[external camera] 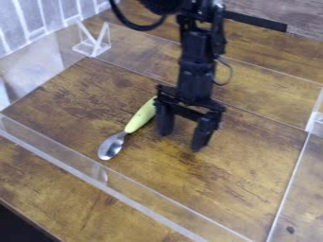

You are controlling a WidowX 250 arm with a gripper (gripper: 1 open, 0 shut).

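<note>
A spoon with a pale green handle [140, 119] and a silver bowl [111, 146] lies diagonally on the wooden surface, left of centre. My black gripper [182, 127], blurred, is low over the surface just right of the spoon, partly covering the handle's upper end. It is open, and whether it touches the spoon cannot be told.
Clear plastic walls edge the wooden work area [228, 194] along the near left and the right. A clear plastic piece [93, 40] stands at the back left. The floor right of and in front of the gripper is bare.
</note>
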